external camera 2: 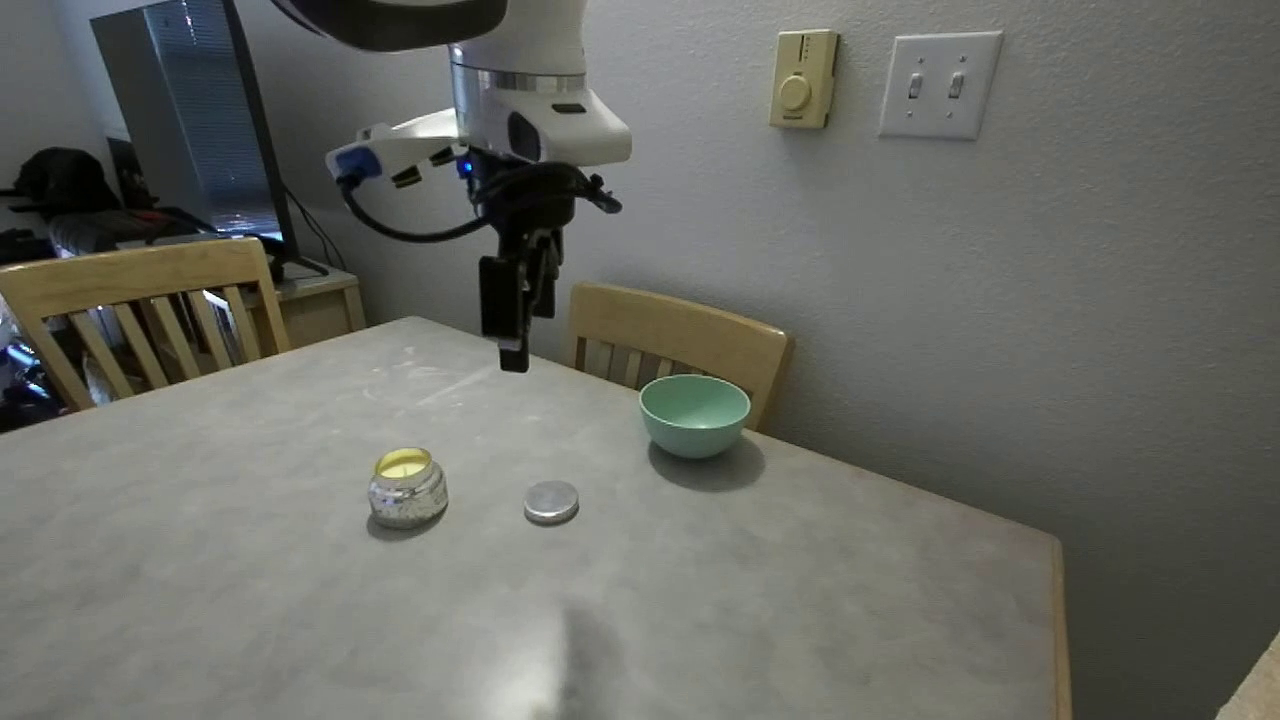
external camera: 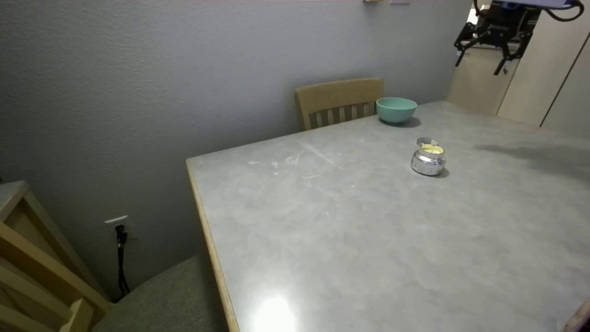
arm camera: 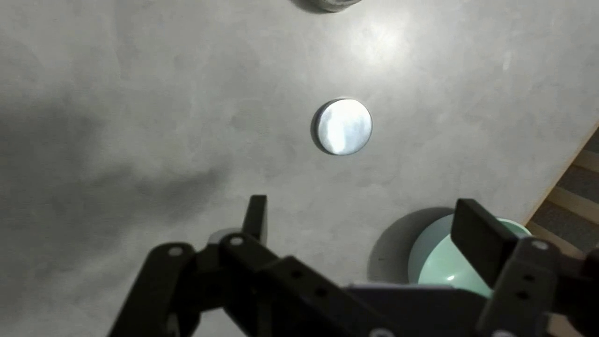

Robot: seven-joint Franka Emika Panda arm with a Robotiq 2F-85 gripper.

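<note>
High above the table, my gripper (external camera: 479, 64) is open, and nothing lies between its fingers. In the wrist view its two fingers (arm camera: 257, 218) are spread wide, with the mint-green bowl (arm camera: 443, 258) partly hidden behind the right one. A round silver lid (arm camera: 344, 127) lies flat on the table, beyond the fingertips in that view. The silver candle jar (external camera 2: 408, 494) stands upright and uncovered, yellow inside, a short way left of the lid in the second exterior view. To the right of the lid there sits the bowl, which looks empty.
The grey table (external camera: 354, 249) is broad and mostly bare. A wooden chair (external camera 2: 672, 336) stands against its far edge behind the bowl, close to the wall. Another chair (external camera 2: 144, 300) is at the left end.
</note>
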